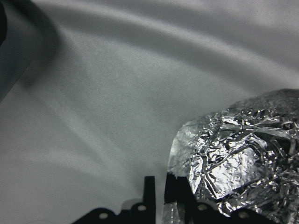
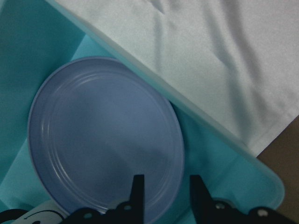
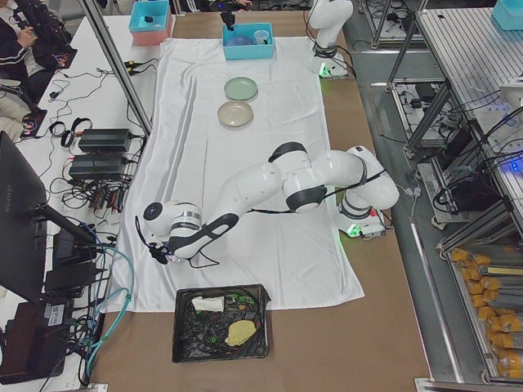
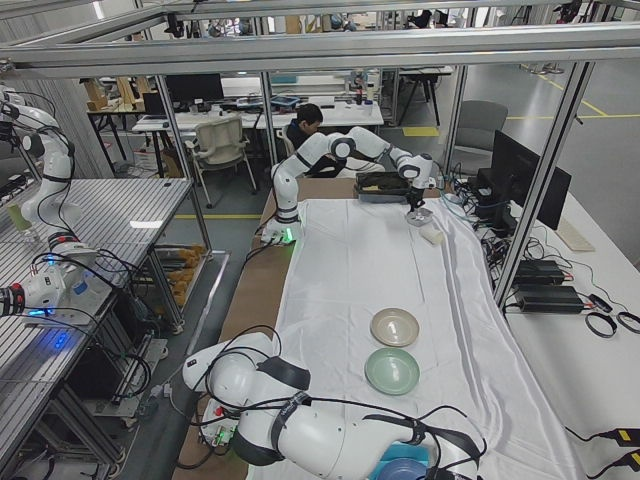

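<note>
Crumpled silver foil (image 1: 233,172) fills the lower right of the left wrist view; in the right camera view it lies on the white cloth near the dark tray. My left gripper is at its left edge, one finger overlapping the foil; whether it grips it I cannot tell. My right gripper stands open over a blue plate (image 2: 105,130) inside a light blue bin (image 2: 243,168), with nothing seen between its fingers.
A black tray (image 3: 185,343) with assorted items sits at the front edge. A green plate (image 3: 241,88) and a beige plate (image 3: 235,113) lie on the white cloth (image 3: 172,98). The middle of the cloth is clear.
</note>
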